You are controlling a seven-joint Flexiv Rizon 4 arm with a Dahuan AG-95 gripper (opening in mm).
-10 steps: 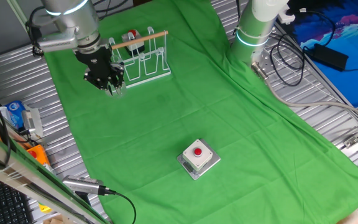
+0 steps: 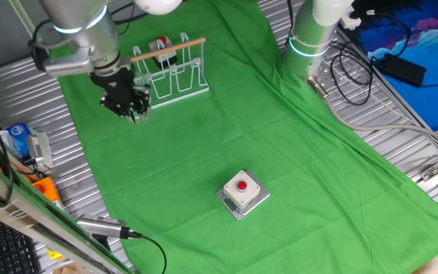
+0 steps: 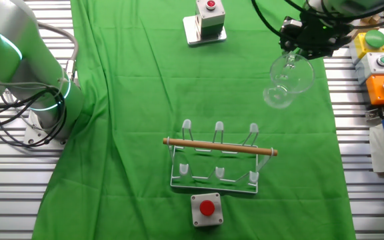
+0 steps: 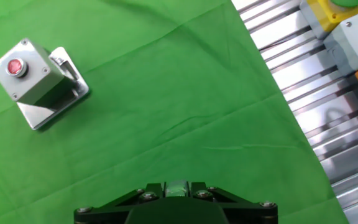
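Observation:
A clear stemmed glass [image 3: 292, 75] hangs below my gripper [image 3: 291, 51] in the second exterior view, over green cloth. In the wrist view my gripper is nearly closed, with a clear piece of the glass [image 4: 177, 186] between its fingers; most of the glass is hidden there. The first exterior view shows my gripper [image 2: 135, 116] beside the left end of a white wire rack [image 2: 175, 82] with a wooden bar. That rack [image 3: 220, 190] stands empty on the cloth, with several upright prongs.
A red-button box [image 2: 242, 189] on a metal plate stands on the open cloth. Another red-button box [image 3: 207, 210] sits close beside the rack. Coloured button boxes [image 3: 373, 63] line the table's side. My arm's base [image 3: 45, 110] stands opposite. The cloth's middle is clear.
My gripper has shifted slightly left and down in the first exterior view, a little away from the rack. The rack and button boxes have stayed put.

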